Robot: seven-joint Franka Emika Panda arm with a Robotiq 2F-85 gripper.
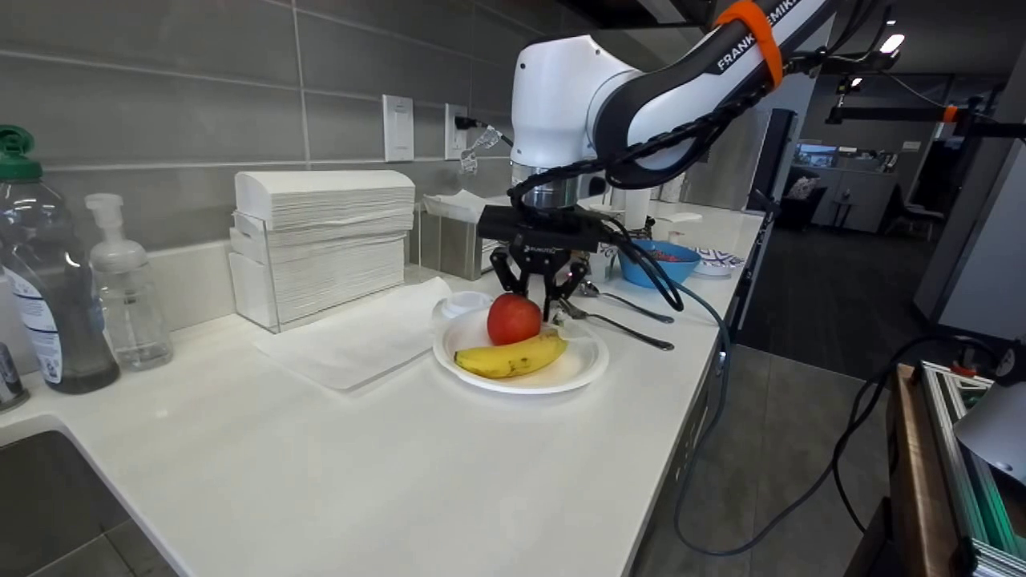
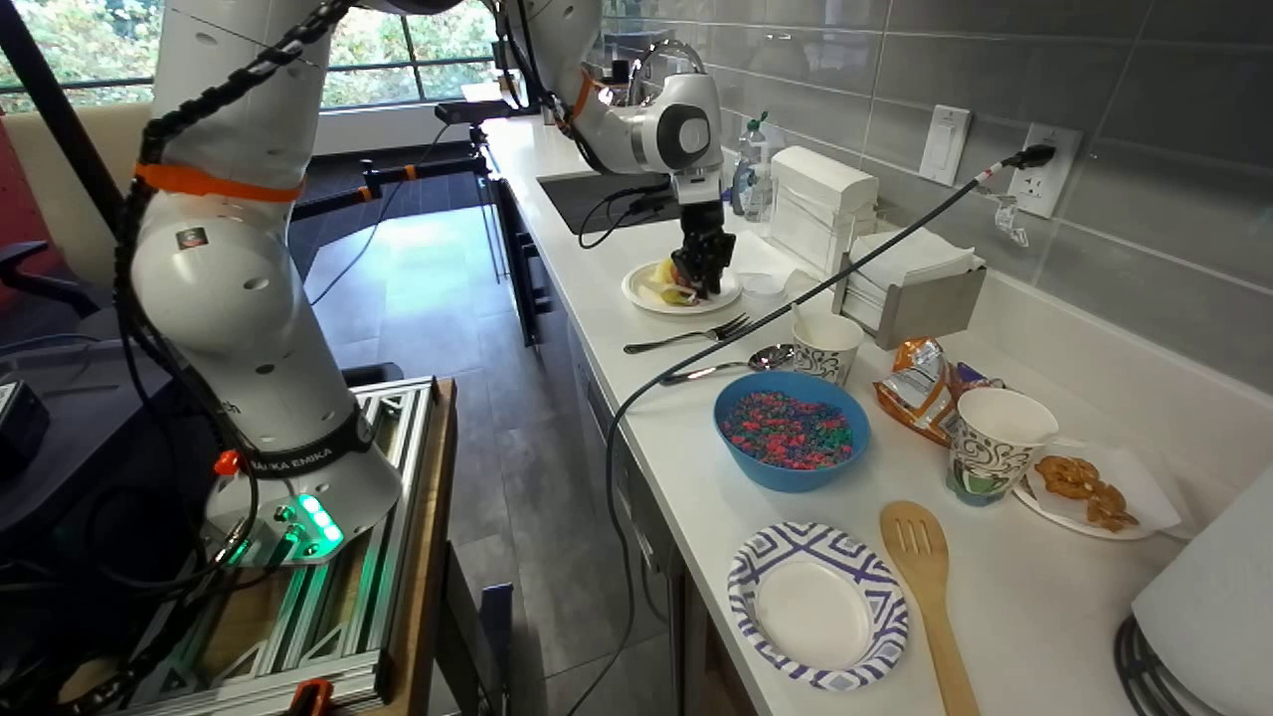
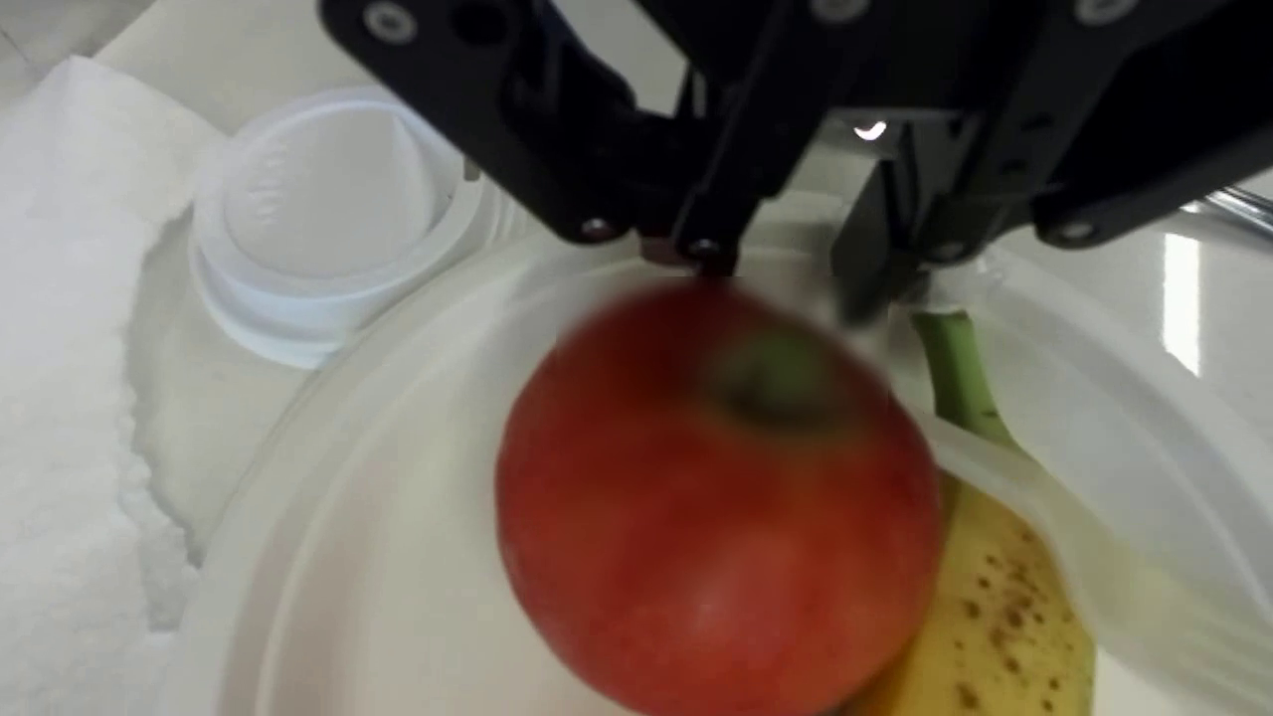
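Note:
A red apple [image 3: 716, 513] sits on the white plate [image 3: 394, 477] beside a yellow banana [image 3: 1002, 597]. Across the banana lies a pale, see-through plastic fork [image 3: 1110, 573], its handle running up beside the apple towards my fingers. My gripper is down at the plate's far side, just behind the apple in exterior view 1. A gap shows between its fingers, so it is part open. The apple is in front of the fingers rather than between them. Whether the fork's handle reaches between the fingertips is blurred and partly hidden.
A white lid [image 3: 334, 215] and paper towel [image 1: 356, 336] lie left of the plate. A metal fork [image 1: 625, 327] and a spoon lie behind it, near a blue bowl [image 2: 793, 430]. The counter in front of the plate [image 1: 385, 471] is clear.

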